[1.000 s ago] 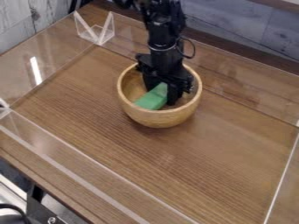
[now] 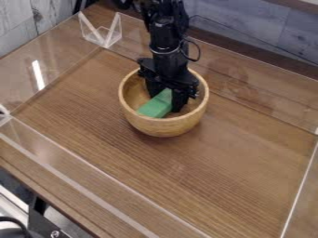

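Observation:
A tan wooden bowl [image 2: 163,125] stands near the middle of the table, holding a green object [image 2: 156,106]. My black gripper [image 2: 165,93] reaches down from the top into the bowl and is over the back part of the green object, shut on it as far as can be seen; the fingertips are partly hidden against it.
The wooden table [image 2: 87,149] is clear around the bowl. At the upper left, a white wall and clear plastic brackets edge the table; a dark void lies at the lower left.
The bowl, the green object and my gripper have shifted slightly to the left.

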